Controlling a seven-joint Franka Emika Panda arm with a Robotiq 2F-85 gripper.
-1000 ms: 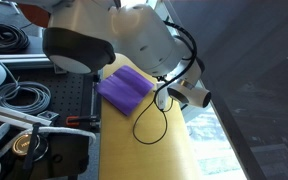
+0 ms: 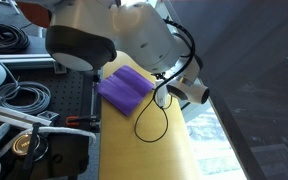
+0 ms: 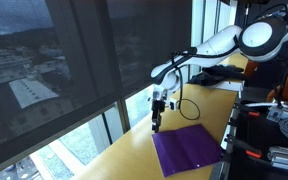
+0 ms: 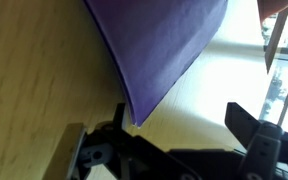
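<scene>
A purple cloth point(image 3: 189, 150) lies flat on the wooden table, its shape roughly square. From the side, my gripper point(image 3: 157, 127) points down close to the cloth's far left corner. The wrist view has the cloth point(image 4: 164, 50) reaching down from the top to a corner between my open fingers, nearer the left one. No contact shows between the right finger and the cloth, and the fingers are not closed on it. In exterior view 1 the cloth point(image 2: 125, 90) is plain, while the arm largely hides the fingertips.
The window blind point(image 3: 64, 60) runs along one side of the table. On the other side stands a dark bench point(image 2: 46, 105) with cables and tools. A loose cable point(image 2: 167, 120) hangs from the arm. Bare table point(image 2: 134, 155) extends beyond the cloth.
The arm has shifted very slightly to the right in exterior view 1. The cloth lies as before.
</scene>
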